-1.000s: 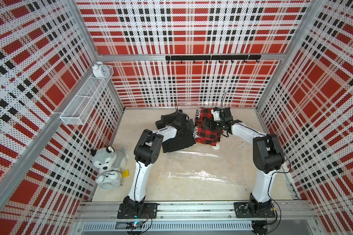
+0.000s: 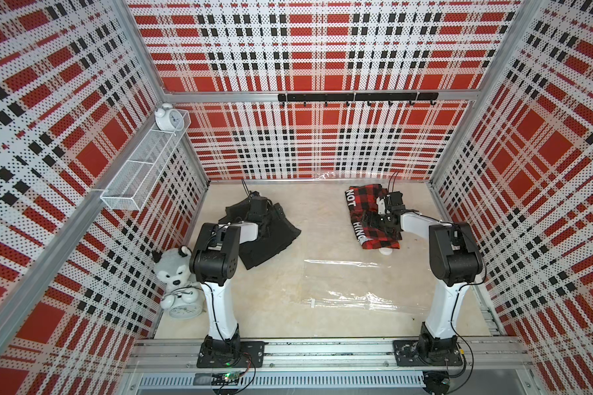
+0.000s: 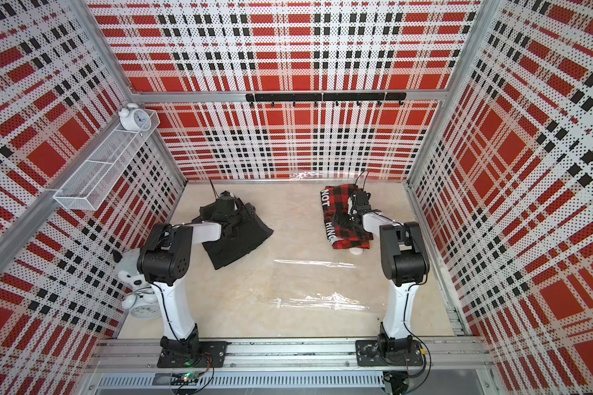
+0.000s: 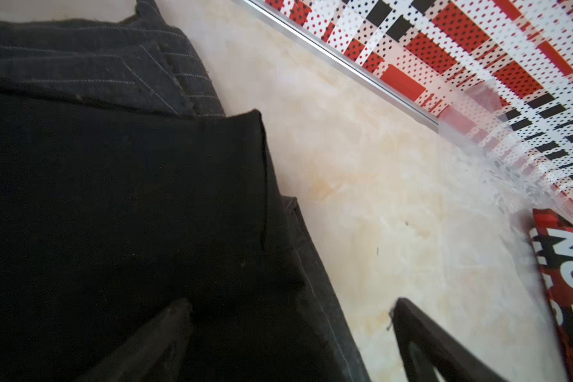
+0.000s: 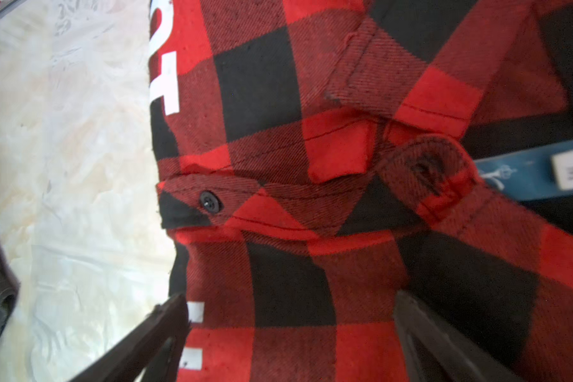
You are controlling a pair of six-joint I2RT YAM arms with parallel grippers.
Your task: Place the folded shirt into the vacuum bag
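A dark folded garment lies at the left of the table, with my left gripper low over it, fingers apart. A red and black plaid folded shirt with white lettering lies at the right. My right gripper is open on or just above it; contact cannot be told. A clear plastic vacuum bag lies flat on the table, nearer the front and middle.
A plush dog and a white clock stand at the left front. A wire basket with another clock hangs on the left wall. The middle between the garments is clear of cloth.
My left gripper and the dark garment have moved left, away from the middle. The plaid shirt and right gripper have shifted right, widening the gap between the garments.
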